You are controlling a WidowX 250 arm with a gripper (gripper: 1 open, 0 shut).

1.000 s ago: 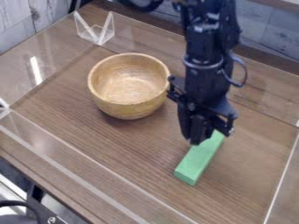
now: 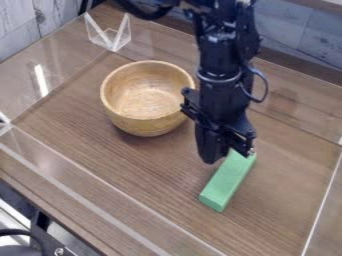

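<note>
A dark robot arm comes down from the top centre to my gripper (image 2: 211, 150), which is low over the wooden surface, shut, with nothing visible between its fingers. Just to its lower right a green rectangular block (image 2: 227, 182) lies flat, its upper end near the gripper. A light wooden bowl (image 2: 140, 100) sits to the left of the arm.
A clear wire-like or plastic holder (image 2: 110, 32) stands at the back left. A grey wall runs along the back right. The surface at the front left and right is mostly clear. A dark cable lies at the lower left corner.
The arm has shifted slightly left over the last second. The block and bowl look unmoved.
</note>
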